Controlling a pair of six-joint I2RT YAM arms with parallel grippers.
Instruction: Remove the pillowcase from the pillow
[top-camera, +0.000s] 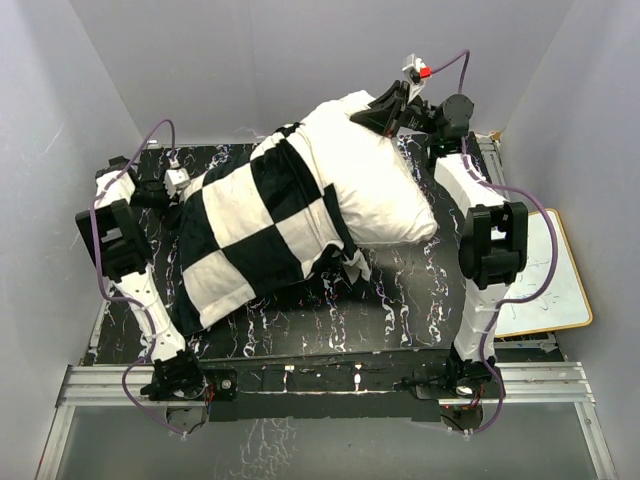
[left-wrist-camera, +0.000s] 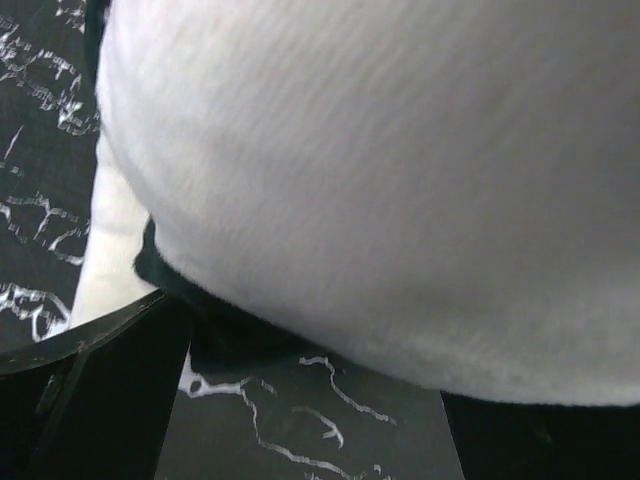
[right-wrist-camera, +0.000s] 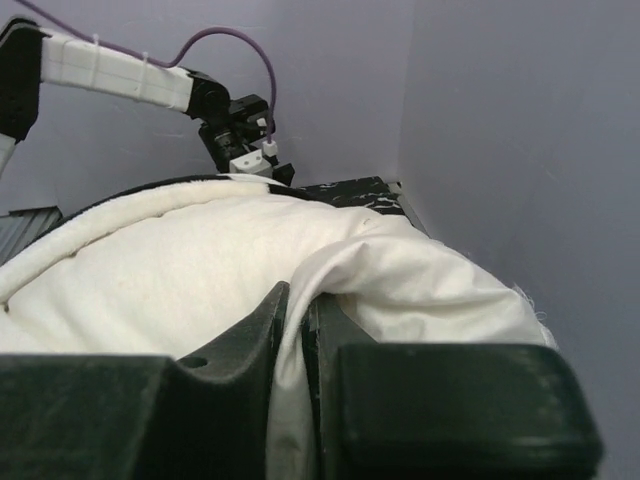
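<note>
The white pillow (top-camera: 365, 175) slants up to the right, its bare half showing. A black-and-white checkered pillowcase (top-camera: 235, 225) covers the left half, its opening edge bunched near the pillow's middle. My right gripper (top-camera: 372, 117) is shut on the pillow's upper right corner; in the right wrist view, a fold of white cloth (right-wrist-camera: 293, 385) is pinched between its fingers. My left gripper (top-camera: 178, 192) is at the pillowcase's left end. Its fingers (left-wrist-camera: 105, 400) stand wide apart in the left wrist view, with a white patch of the case (left-wrist-camera: 350, 180) filling the space ahead.
A whiteboard (top-camera: 545, 275) leans at the right side. Grey walls (top-camera: 240, 60) enclose the dark marbled table (top-camera: 330, 320), whose front strip is bare.
</note>
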